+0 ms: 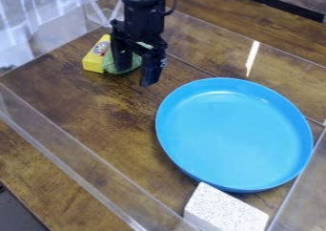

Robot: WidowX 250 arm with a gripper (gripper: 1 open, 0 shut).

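Note:
My black gripper (pixel 135 61) is at the upper middle, its fingers pointing down and apart over a green object (pixel 121 63) that is partly hidden behind it. Whether the fingers touch that object is unclear. A yellow item (pixel 94 55) with some print lies just left of the green one. A large blue plate (pixel 232 135) fills the right side of the table.
A white block (pixel 226 211) sits at the bottom right, below the plate. The wooden table (pixel 76 130) is bare at left and at upper right. Clear plastic edges run along the left and right sides.

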